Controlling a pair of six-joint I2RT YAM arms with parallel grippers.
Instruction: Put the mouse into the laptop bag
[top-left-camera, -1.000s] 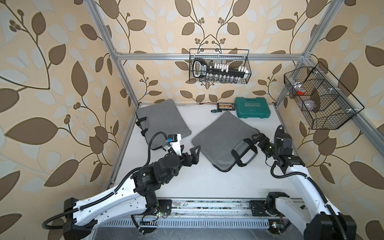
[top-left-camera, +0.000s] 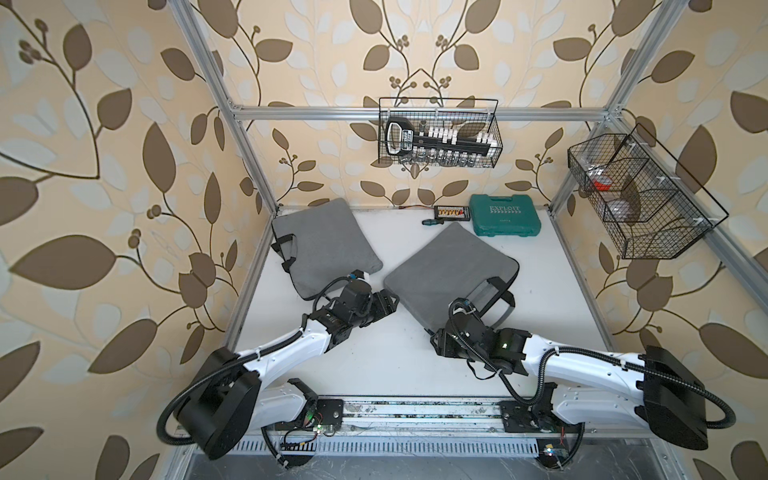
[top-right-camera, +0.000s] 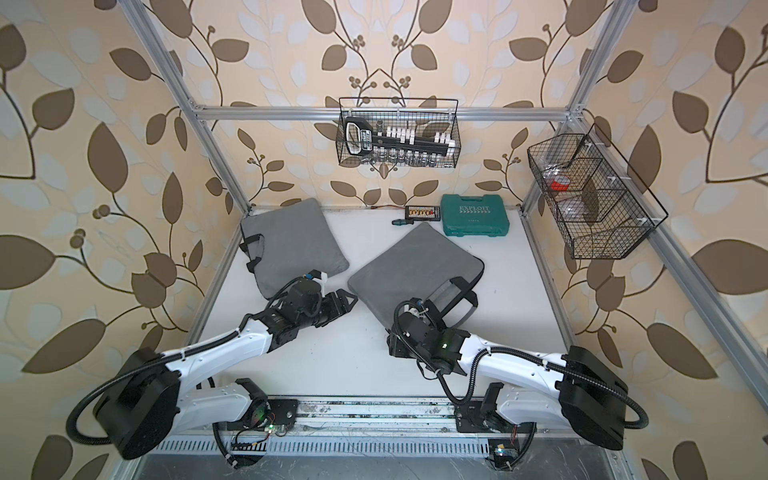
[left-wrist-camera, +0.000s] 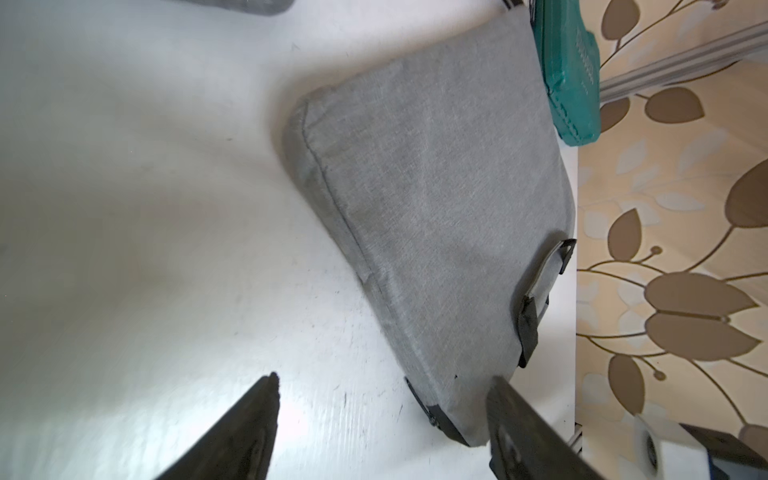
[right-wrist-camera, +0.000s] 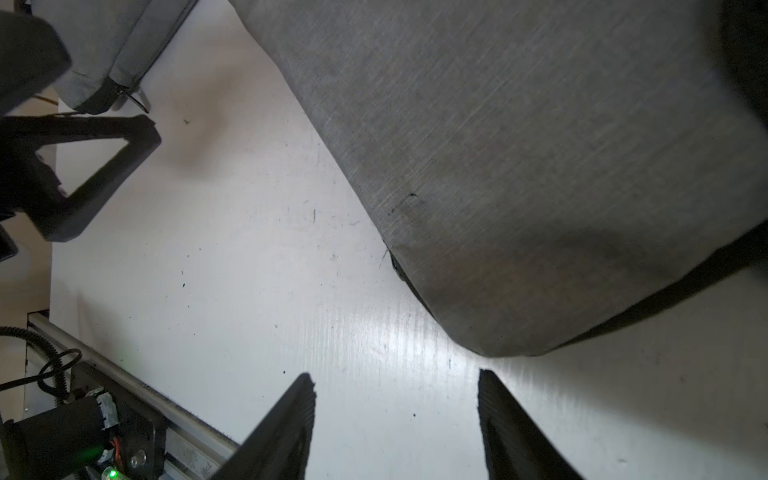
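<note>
Two grey laptop bags lie on the white table: one (top-left-camera: 324, 240) at the back left, the other (top-left-camera: 444, 268) right of centre, handles toward the right. My left gripper (top-left-camera: 386, 302) is low beside the central bag's left corner, open with nothing between its fingers; in the left wrist view that bag (left-wrist-camera: 432, 200) lies ahead of it. My right gripper (top-left-camera: 440, 342) is at the central bag's front corner, open and empty in the right wrist view, over bare table beside the corner (right-wrist-camera: 496, 312). I cannot make out a mouse.
A green case (top-left-camera: 504, 214) and small tool set (top-left-camera: 452, 213) lie at the back. Wire baskets hang on the back wall (top-left-camera: 440, 132) and right wall (top-left-camera: 648, 192). The table's front centre is clear.
My right gripper has moved from the central bag's right side down-left to its front corner. My left arm has swung round, its gripper now pointing right, toward that bag.
</note>
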